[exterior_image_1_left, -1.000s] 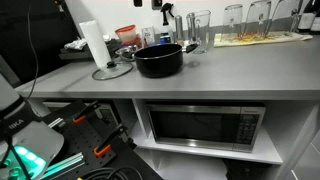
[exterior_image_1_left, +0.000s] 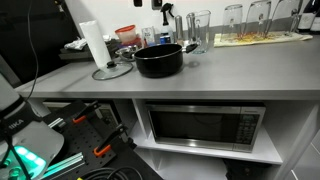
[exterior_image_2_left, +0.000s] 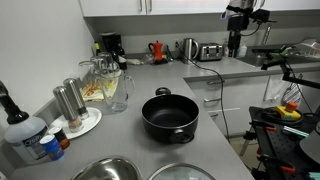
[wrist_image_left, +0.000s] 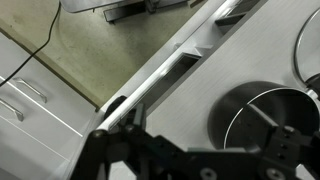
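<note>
My gripper (exterior_image_1_left: 147, 5) hangs at the top edge of exterior view 1, above the counter and the black pot (exterior_image_1_left: 160, 66). In the wrist view the gripper reaches in from the bottom, its fingers wide apart with nothing visible between them. That view has the pot (wrist_image_left: 232, 112) at the lower right, partly covered by the gripper. Exterior view 2 shows the pot (exterior_image_2_left: 170, 120) upright on the counter, its inside dark and no contents visible. A glass lid (exterior_image_2_left: 190, 173) lies apart from it, close to the lower edge.
A steel bowl (exterior_image_2_left: 108, 171) and a plate with shakers (exterior_image_2_left: 85, 122) share the counter. Glass pitchers (exterior_image_1_left: 201, 30) stand behind the pot. A paper towel roll (exterior_image_1_left: 96, 43) is at the left, a microwave (exterior_image_1_left: 205, 125) below. The counter's right side (exterior_image_1_left: 260, 70) is clear except for the glasses and bottles along the back.
</note>
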